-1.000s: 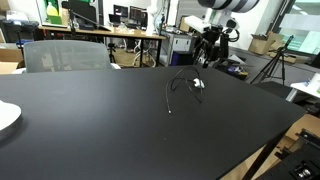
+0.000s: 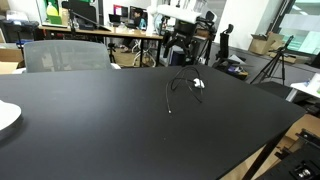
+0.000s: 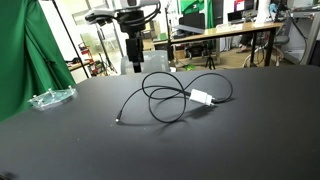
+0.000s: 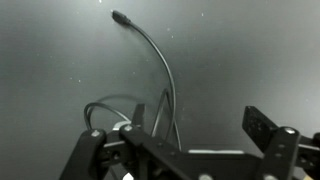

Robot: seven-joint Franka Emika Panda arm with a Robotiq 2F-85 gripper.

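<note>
A thin black cable (image 3: 151, 93) lies in loose loops on the dark table, with a white block (image 3: 202, 97) along it. One cable end (image 4: 121, 18) points toward the top of the wrist view, while its loops pass partly behind the gripper. Above the table's far part hangs my gripper (image 2: 178, 55), apart from the cable. Its fingers stand wide apart in the wrist view, and nothing is held between them; the gripper is open.
A white round object (image 2: 8, 115) sits at the table's left edge in exterior view 1. A clear plastic plate with small pegs lies at the far left in exterior view 2. Much of the dark tabletop (image 2: 100, 120) is bare. An office chair (image 2: 68, 55) is behind it.
Over the last second my gripper has moved left across exterior view 1 and ended at about the same height. The cable and white block stay where they were.
</note>
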